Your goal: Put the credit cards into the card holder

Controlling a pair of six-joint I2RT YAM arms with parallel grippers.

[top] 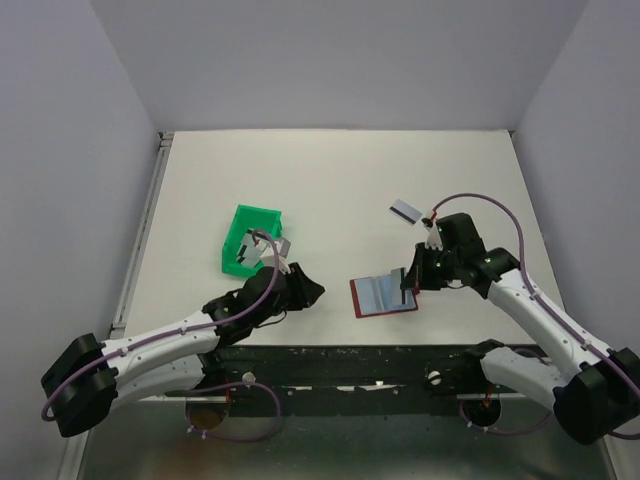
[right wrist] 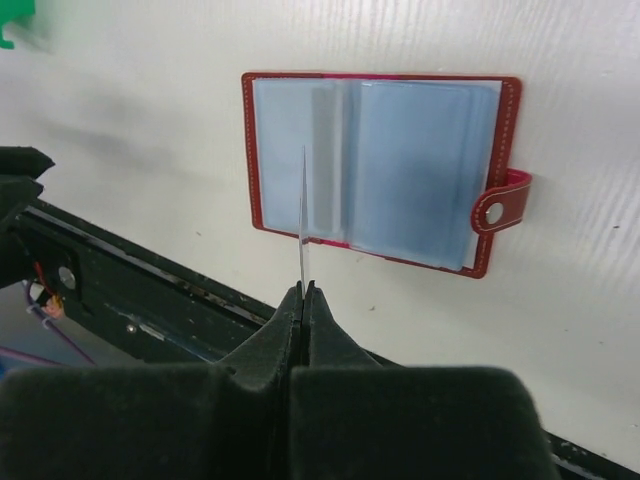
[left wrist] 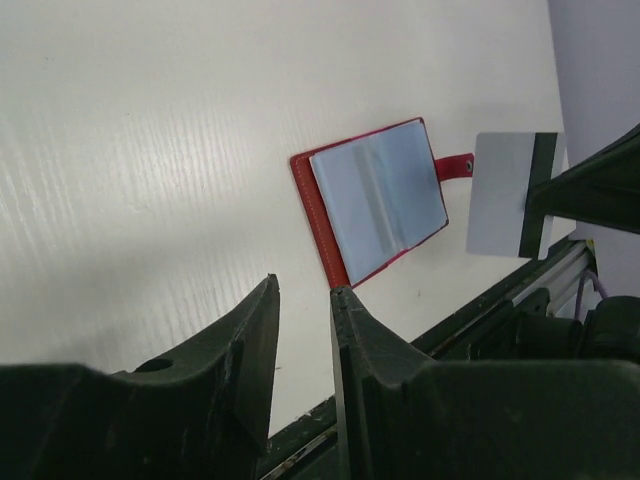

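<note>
A white card with a dark stripe (left wrist: 500, 190) is pinched in my right gripper, which is shut on it. In the right wrist view the card (right wrist: 304, 215) shows edge-on, standing above the left half of the opened card holder. That holder (right wrist: 425, 165) has a red border, clear sleeves and a snap strap (right wrist: 503, 207). It lies flat on the table; whether the card touches it cannot be told. My left gripper stands open and empty, to the holder's left in the top view. Another card (top: 406, 211) lies farther back on the table.
A green box (top: 252, 218) sits on the left side of the table, with my left arm partly over it and something pale inside. Bare table (top: 310, 180) spreads across the back and middle. A dark rail (top: 350, 365) runs along the front edge.
</note>
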